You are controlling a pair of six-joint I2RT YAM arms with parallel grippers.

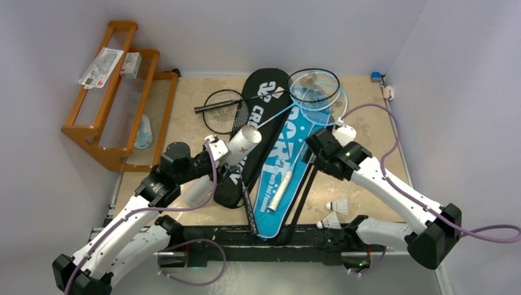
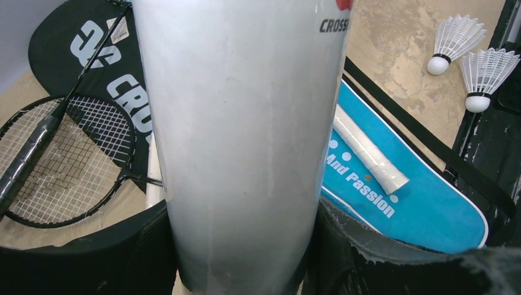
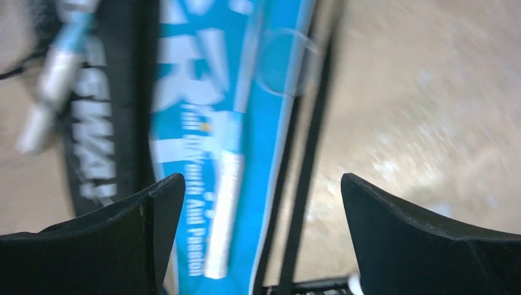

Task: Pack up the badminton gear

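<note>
A white shuttlecock tube [image 1: 245, 142] is gripped tilted above the black racket bag [image 1: 271, 92]; my left gripper is shut on it. Its near end in the top view looks open. My right gripper stands open and empty, over the right edge of the blue racket bag [image 1: 284, 166]. Two white shuttlecocks [image 1: 330, 221] lie at the front right of the table. Rackets with blue frames and a black one [image 1: 312, 86] overlap at the back. Another black racket [image 1: 224, 112] lies left of the black bag. One white handle [image 1: 281, 191] rests on the blue bag.
A wooden shelf [image 1: 132, 98] with small boxes stands at the left. The tabletop [image 1: 368, 129] is otherwise bare along its right side. A dark rail [image 1: 270, 251] runs along the front edge. Purple cables trail from both arms.
</note>
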